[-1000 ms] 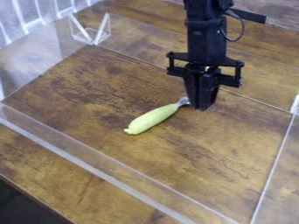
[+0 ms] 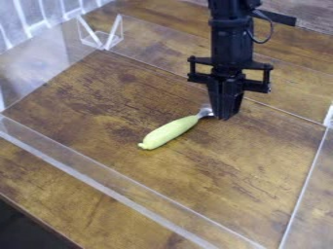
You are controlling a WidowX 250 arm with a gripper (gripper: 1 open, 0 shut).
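A pale yellow-green, corn-like object (image 2: 168, 133) lies diagonally on the wooden surface (image 2: 92, 126), a silvery piece (image 2: 205, 112) at its upper right end. My black gripper (image 2: 224, 109) hangs just right of that end, pointing down. Its fingers overlap in this view, so how far apart they stand is unclear, as is whether they touch the silvery piece.
A clear plastic border (image 2: 117, 195) surrounds the work area. A small white bracket (image 2: 101, 35) stands at the back left, near white bars (image 2: 29, 12). The wood in front and to the right is bare.
The object has not visibly moved.
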